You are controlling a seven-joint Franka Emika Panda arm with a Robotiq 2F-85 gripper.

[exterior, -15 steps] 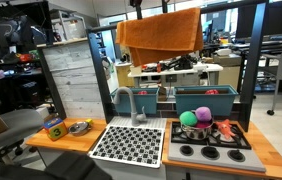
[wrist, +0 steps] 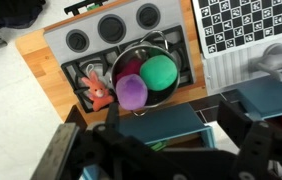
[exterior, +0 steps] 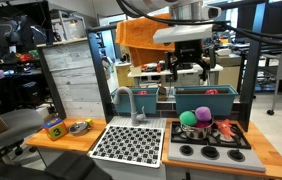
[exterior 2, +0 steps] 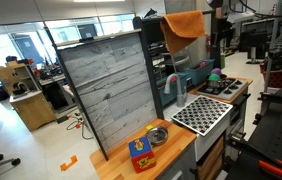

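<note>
My gripper (exterior: 189, 78) hangs open above the back of the counter, in front of the orange cloth (exterior: 141, 40), with nothing between its fingers. In the wrist view its dark fingers (wrist: 111, 127) reach in from the bottom. Below is a metal pot (wrist: 175, 50) on the stove (exterior: 209, 153). The pot holds a purple ball (wrist: 131, 92), a green ball (wrist: 159, 72) and something red partly hidden under them. An orange plush toy (wrist: 97, 90) lies on the stove beside the pot.
Teal bins (exterior: 203, 100) hang behind the stove, with a red item in each. Left of the stove are a white drain grid (exterior: 128, 145) and a faucet (exterior: 127, 92). A metal bowl (exterior 2: 158, 136) and a yellow-red box (exterior 2: 141, 152) stand farther left.
My gripper has come down from the top of the view and moved right, now hanging lower before the cloth and bins. The pot, balls and plush toy look unmoved.
</note>
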